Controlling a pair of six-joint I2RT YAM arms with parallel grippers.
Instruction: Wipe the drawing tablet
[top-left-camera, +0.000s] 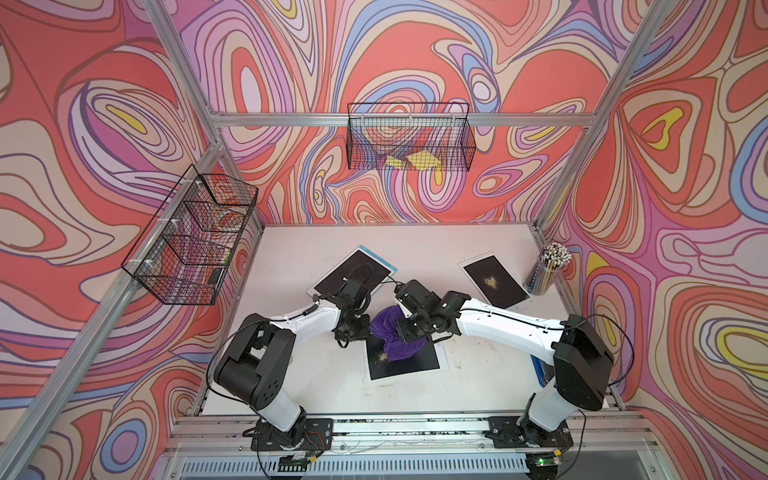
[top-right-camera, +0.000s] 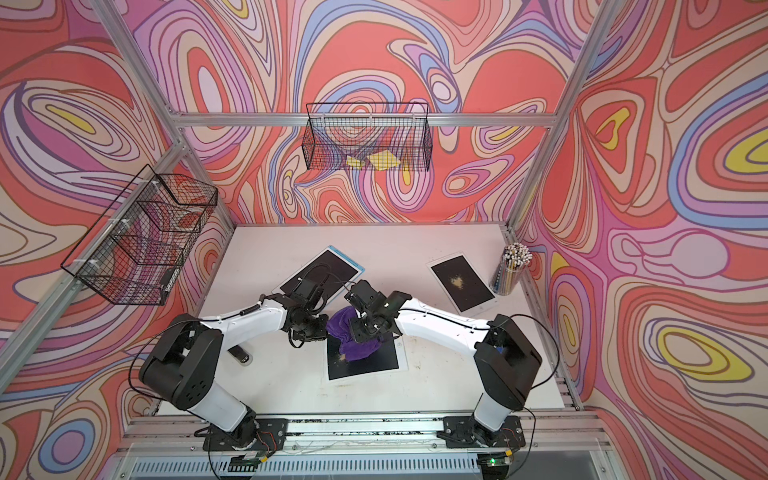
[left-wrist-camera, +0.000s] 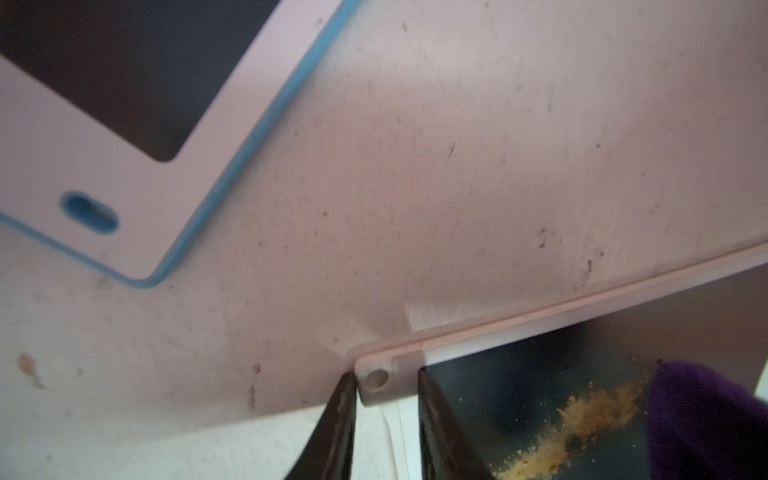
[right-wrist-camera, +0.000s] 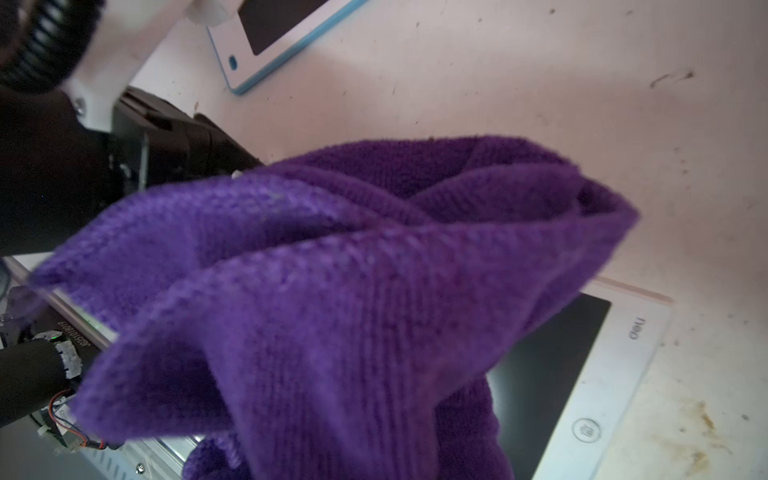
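The drawing tablet (top-left-camera: 404, 365) lies at the table's front middle, with brownish dust on its dark screen (left-wrist-camera: 584, 416). My left gripper is at the tablet's far left corner, fingers apart on either side of the white frame's corner. My right gripper (top-left-camera: 404, 324) is shut on a purple cloth (right-wrist-camera: 344, 320), which covers much of the middle of the screen; its fingertips are hidden by the cloth in the right wrist view.
A blue-edged tablet (top-left-camera: 348, 268) lies behind at left, and another dusty tablet (top-left-camera: 492, 280) at back right, beside a pen holder (top-left-camera: 542, 276). Wire baskets (top-left-camera: 409, 140) hang above. The table's back middle is clear.
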